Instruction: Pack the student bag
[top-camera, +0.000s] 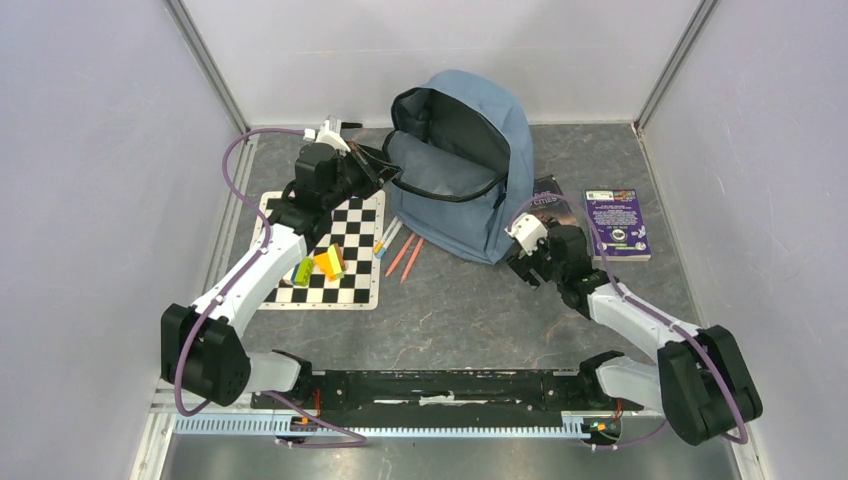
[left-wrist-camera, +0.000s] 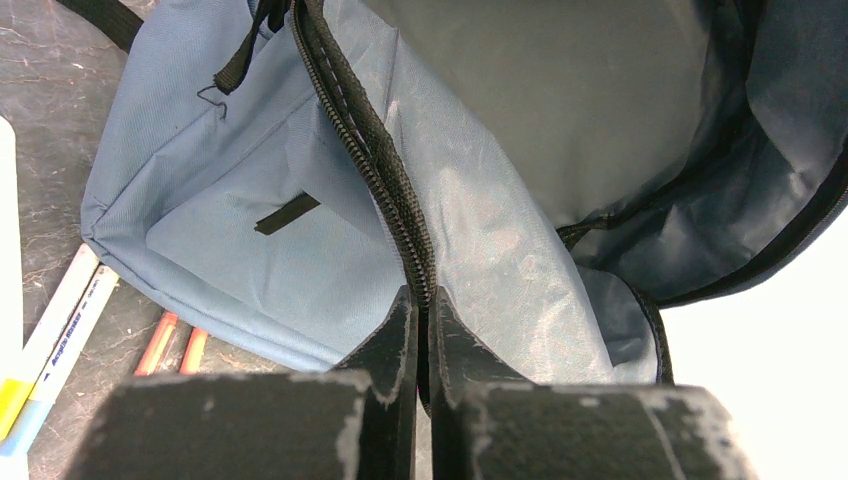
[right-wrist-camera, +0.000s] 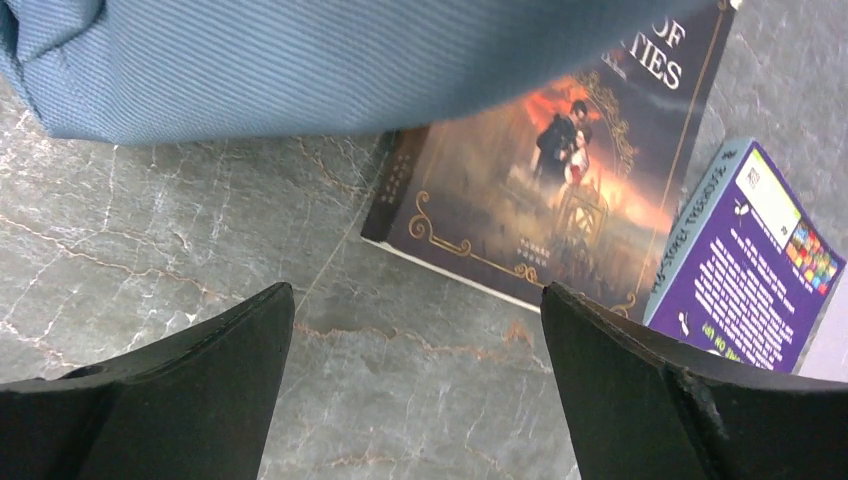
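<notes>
The blue-grey student bag (top-camera: 450, 220) lies open at the back middle, its dark inside facing up. In the left wrist view my left gripper is shut on the zipper edge (left-wrist-camera: 380, 165) of the bag's opening. My right gripper stands open with nothing between its fingers, near the bag's lower right side. Ahead of it, a dark book (right-wrist-camera: 560, 190) with a couple on its cover lies flat, partly hidden by the bag. Right of that book is a purple box (top-camera: 618, 225).
A checkerboard mat (top-camera: 350, 290) with a few small colored blocks (top-camera: 330, 262) lies at left. Markers (top-camera: 388, 237) and orange pencils (top-camera: 412, 260) lie between it and the bag. The grey table's front middle (top-camera: 460, 325) is clear.
</notes>
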